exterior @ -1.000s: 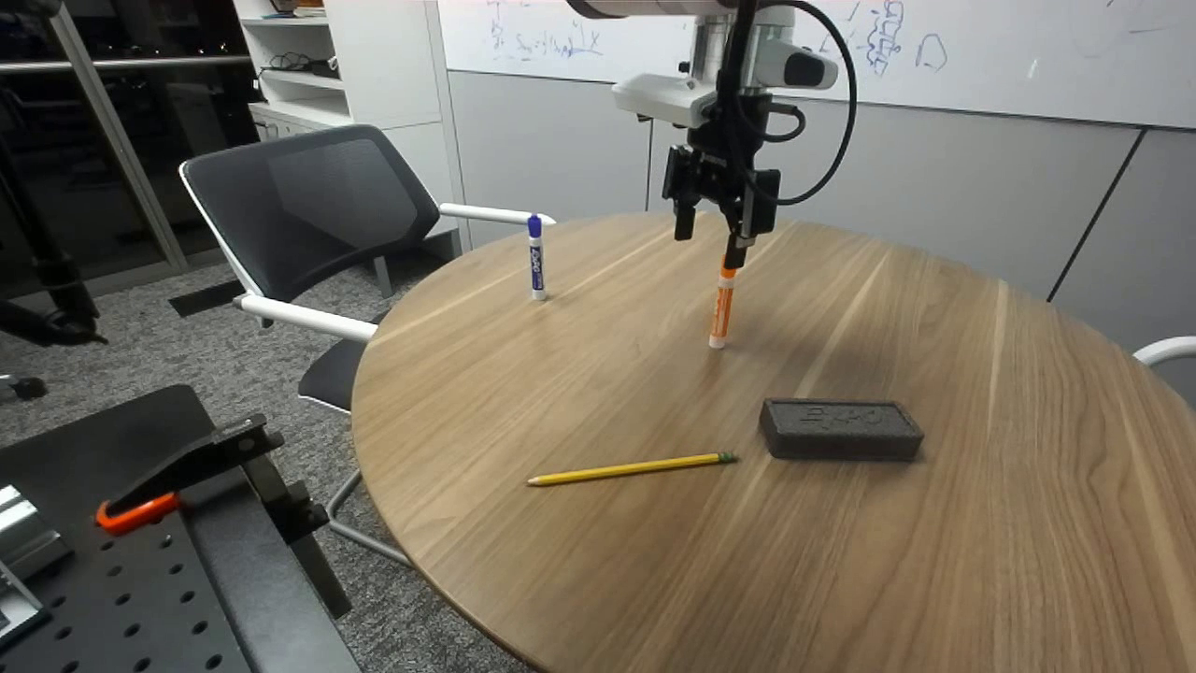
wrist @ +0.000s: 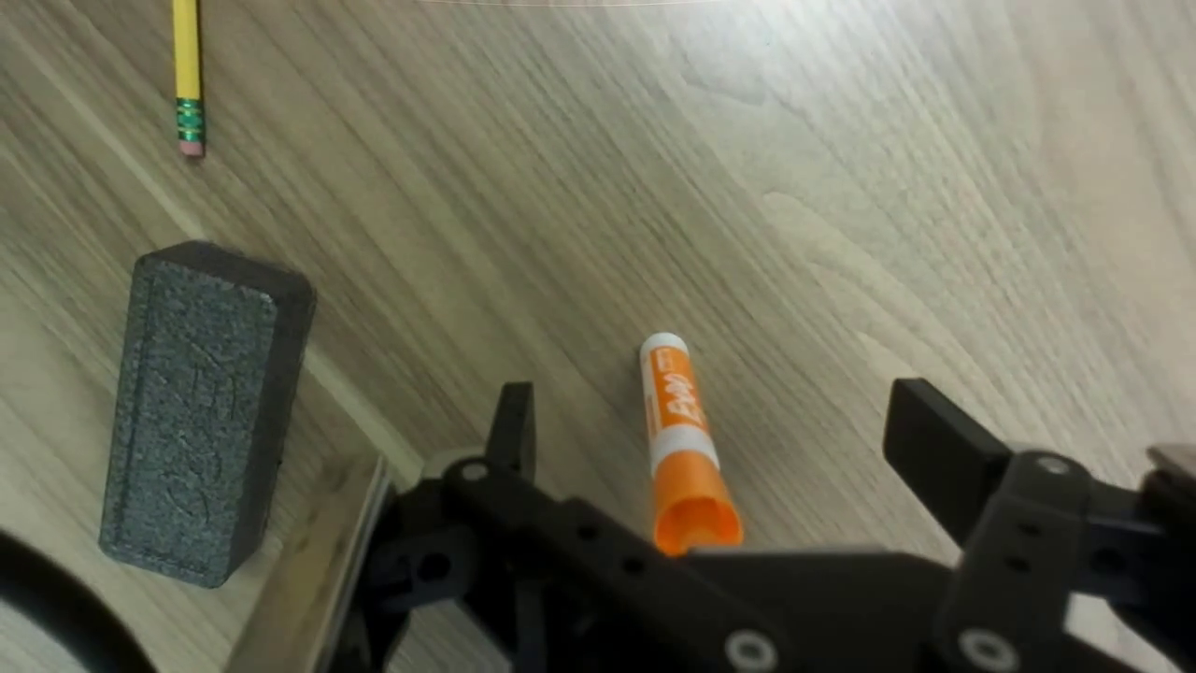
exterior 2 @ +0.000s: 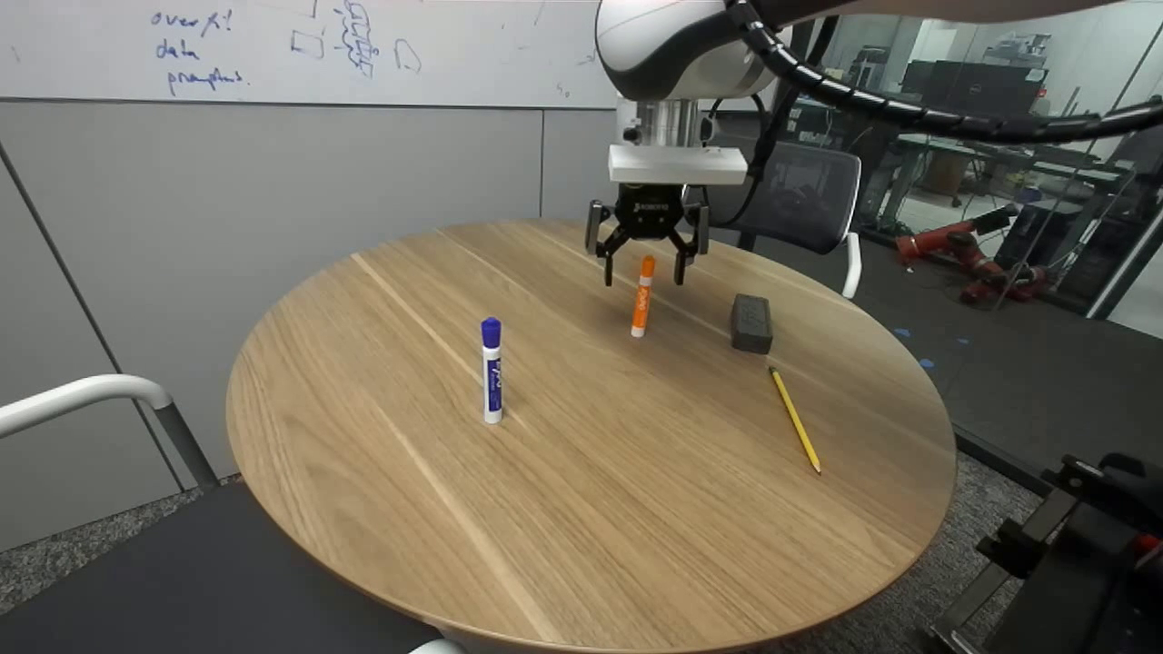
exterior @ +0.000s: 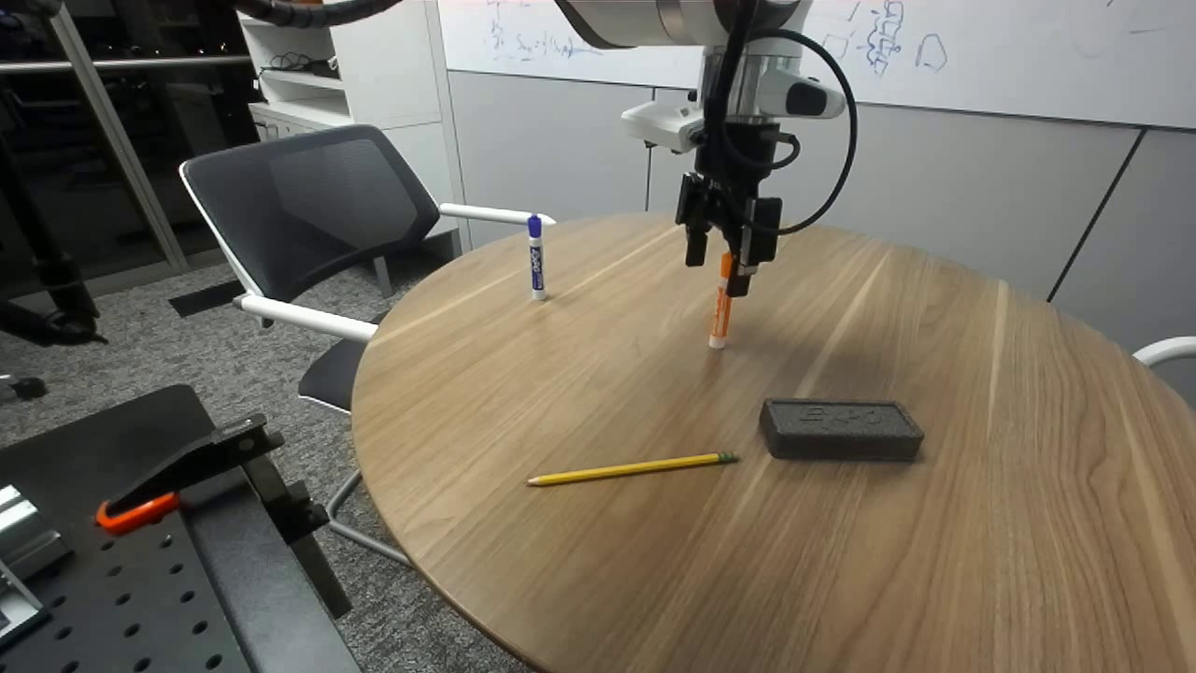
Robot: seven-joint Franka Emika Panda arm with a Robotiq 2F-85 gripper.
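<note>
An orange marker stands upright on the wooden table, its cap at the top. My gripper is open around the height of that cap, one finger to each side in exterior view 2. In the wrist view the marker shows between the two spread fingers, with clear space on both sides of it. One finger partly covers the cap in exterior view 1. A blue-capped marker stands upright elsewhere on the table.
A dark eraser lies on the table, with a yellow pencil beside it. In the wrist view the eraser is left of the fingers. Much of the tabletop is bare.
The gripper has come down and slightly to the right in exterior view 1, so its fingers now hang lower beside the orange cap. Objects on the table have stayed put.
</note>
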